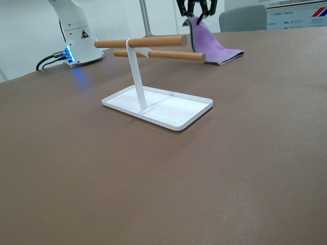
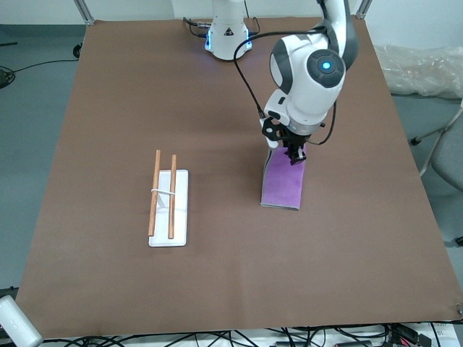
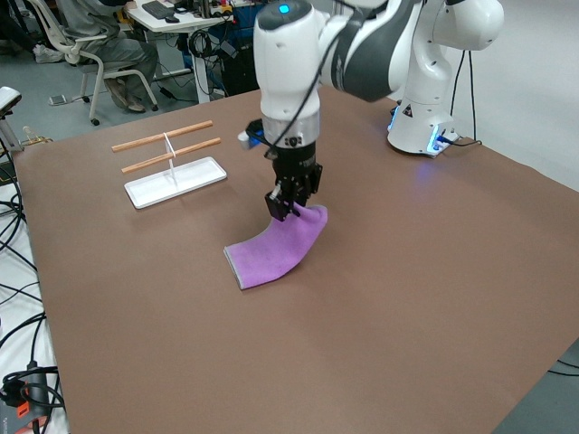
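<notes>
A purple cloth with a grey edge [image 2: 282, 184] [image 1: 214, 48] [image 3: 267, 253] lies partly on the table [image 3: 344, 353], its upper end raised at my black gripper [image 2: 293, 152] [image 1: 196, 15] [image 3: 286, 206]. The fingers appear closed on that end, most clearly in the right view. Left of the cloth in the left view stands a rack with two wooden bars [image 2: 172, 217] [image 1: 140, 42] [image 3: 162, 137] on a white tray base [image 2: 179, 235] [image 1: 173, 112] [image 3: 185, 179].
My arm's base [image 2: 228, 40] [image 3: 416, 127] sits at the back of the table, with cables. A chair [image 2: 452, 152] is beside the table. The table is otherwise clear.
</notes>
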